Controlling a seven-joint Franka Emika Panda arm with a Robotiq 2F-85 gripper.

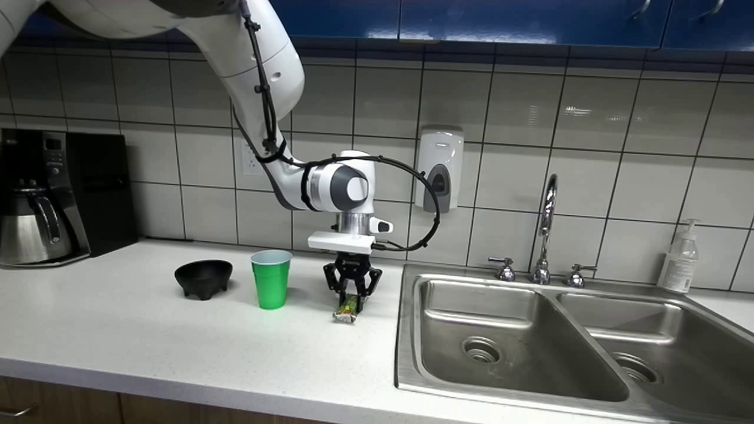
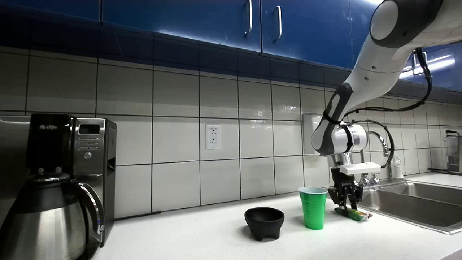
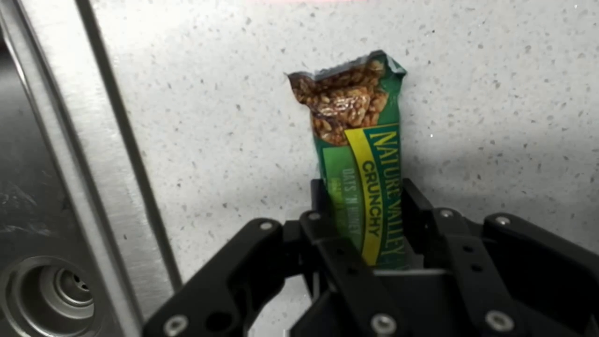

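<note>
A green Nature Valley granola bar (image 3: 359, 163) lies flat on the counter, its crimped end pointing away from my fingers in the wrist view. My gripper is shut on the bar, with one finger against each long side. From the first exterior view, the gripper (image 1: 350, 305) points straight down and the bar (image 1: 344, 311) sticks out toward the front. The second exterior view also shows the bar (image 2: 358, 215) low between the fingers, at counter level. The bar's rear end is hidden under the gripper body.
Close on the left stands a green cup (image 1: 271, 280), with a black bowl (image 1: 203, 278) beyond it. The steel sink (image 1: 410, 339) begins just to the right. A coffee maker (image 1: 102, 191) fills the far left. Counter space in front is clear.
</note>
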